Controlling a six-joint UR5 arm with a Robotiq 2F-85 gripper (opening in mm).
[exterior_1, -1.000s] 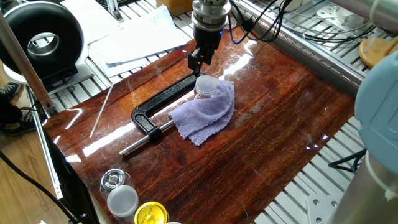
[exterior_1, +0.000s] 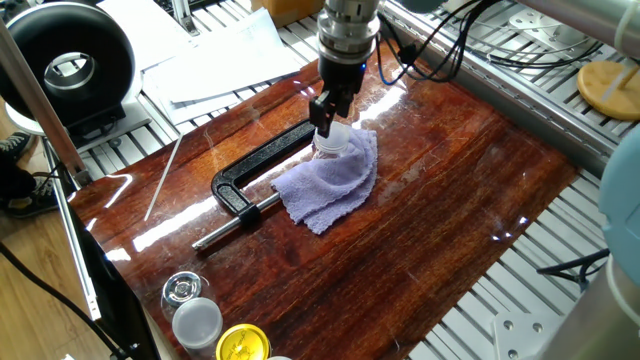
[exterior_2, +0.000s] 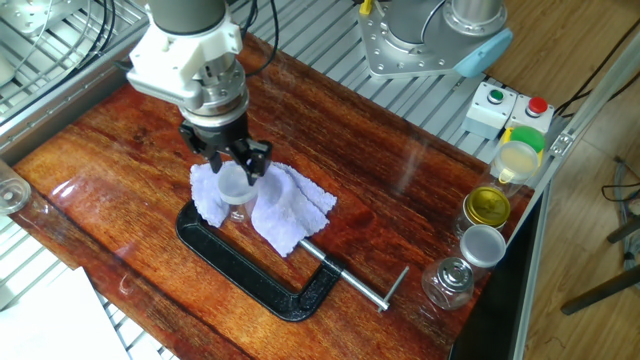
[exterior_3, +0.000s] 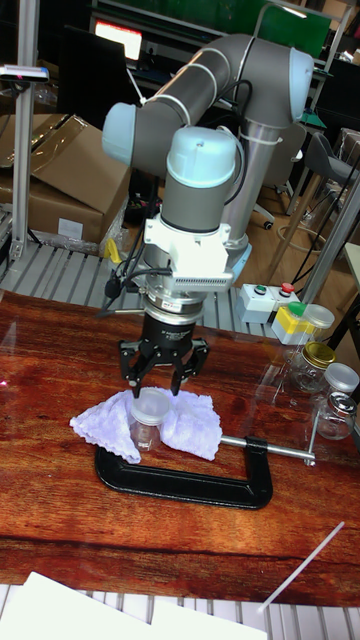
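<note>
A small clear jar with a whitish lid (exterior_3: 150, 403) stands upright, clasped by the black C-clamp (exterior_3: 176, 483) with a lilac cloth (exterior_3: 192, 418) wrapped around its sides. Just over the lid, my gripper (exterior_3: 158, 386) points downward with its fingers apart, open. One finger (exterior_3: 134, 375) hangs to the left of the lid in exterior view 3, the other to its right. In exterior view 2, the lid (exterior_2: 236, 182) shows under the fingers. Whether any fingertip touches the lid I cannot tell.
Several lidded jars, one with a gold lid (exterior_2: 488, 206), stand along one table edge. The clamp's screw handle (exterior_2: 395, 288) juts toward them. White papers (exterior_1: 222, 65) lie beside the table. The wooden table (exterior_1: 430, 230) has wide clear room beyond the cloth.
In exterior view 1, my gripper has come down slightly and moved right, nearer to the jar's lid. Jar, cloth and clamp have stayed in place.
</note>
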